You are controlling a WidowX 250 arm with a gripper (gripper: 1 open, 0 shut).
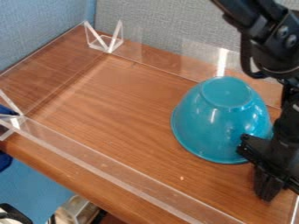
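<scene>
A teal bowl (211, 118) sits upside down on the wooden table (105, 114), right of centre. My black gripper (267, 181) is low at the right, beside the bowl's lower right side, pointing down at the tabletop. Its fingers look shut, with nothing visible between them. Whether it touches the bowl cannot be told.
Clear plastic barriers run along the table's back and near left edges, with clear brackets at the corners. The table's left and middle are bare. Below the left edge lie blue cloth and some clutter. A textured wall stands behind.
</scene>
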